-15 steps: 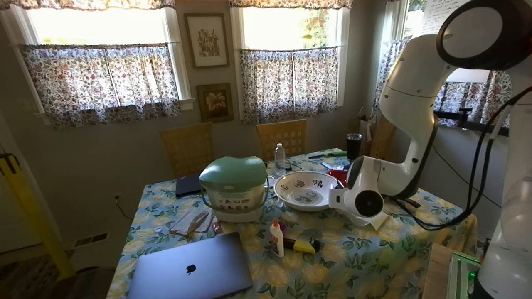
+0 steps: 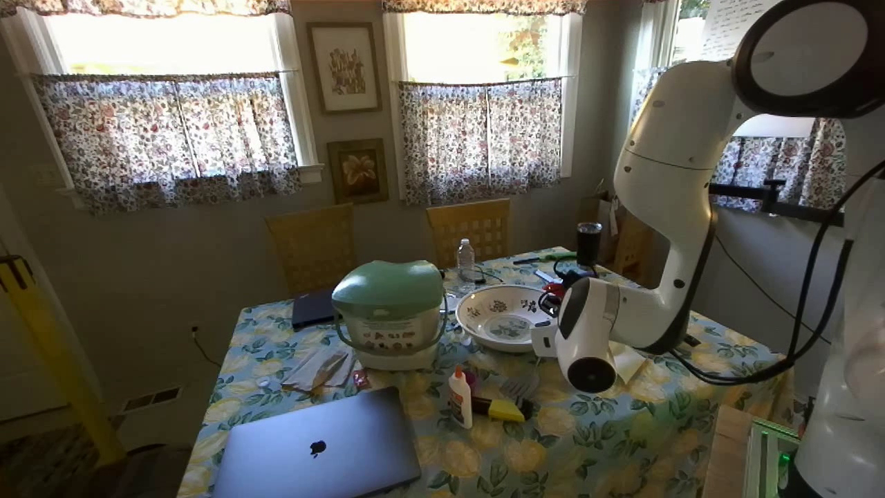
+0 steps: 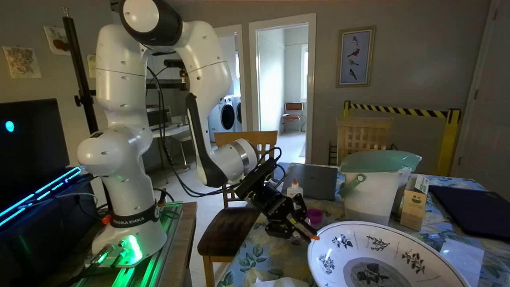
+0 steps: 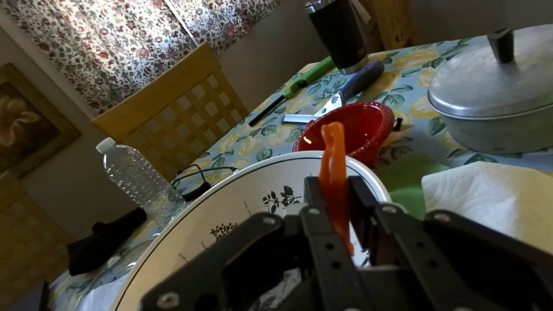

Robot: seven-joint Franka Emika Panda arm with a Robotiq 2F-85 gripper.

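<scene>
An orange, slender object [image 4: 334, 181] stands up between the black fingers of my gripper, which is shut on it; exactly what it is I cannot tell. The exterior view across the table shows its orange tip [image 3: 314, 237] at the near edge of a large white bowl [image 3: 330, 241] with dark plant drawings. My gripper [image 3: 306, 234] is tilted downward there, at the bowl's rim. The wrist view has the bowl [image 4: 207, 223] beneath and beyond the fingers, and part of its inside is hidden by them. No other thing lies between the fingers.
Beyond the bowl are a red bowl [image 4: 357, 127], a lidded metal pot [image 4: 492, 98], a black tumbler [image 4: 339, 33] and a plastic bottle [image 4: 137, 173]. A green-lidded bin [image 2: 388, 319], glue bottle [image 2: 460, 398] and laptop [image 2: 319, 448] occupy the near side. Open tablecloth lies at the front right.
The arm's wrist has come lower and a little to the left, toward the bowl's near right side. The bowl and other table items have not moved.
</scene>
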